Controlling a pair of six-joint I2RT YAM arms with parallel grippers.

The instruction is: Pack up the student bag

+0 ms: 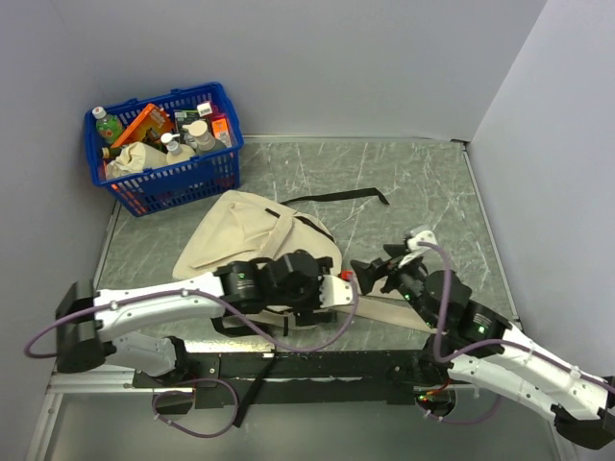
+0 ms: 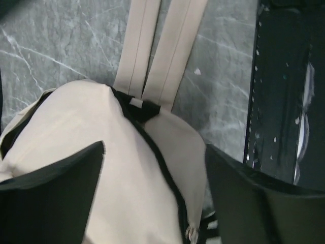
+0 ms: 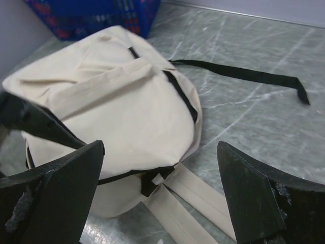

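Note:
A cream bag (image 1: 235,229) with black trim lies flat on the grey marbled table, partly covered by my left arm in the top view. My left gripper hovers over the bag's strap end, its fingers apart and nothing between them. Below it show the bag's black zipper edge and two beige straps (image 2: 168,56). To the right of the bag, my right gripper stands open and empty, facing the corner where the straps (image 3: 180,216) join the bag. One dark finger of the left gripper reaches in over the bag in the right wrist view.
A blue basket (image 1: 178,182) at the back left holds bottles, an orange pack, a cloth and other items. A black strap (image 1: 341,195) extends from the bag across the table. The back right of the table (image 1: 423,192) is clear.

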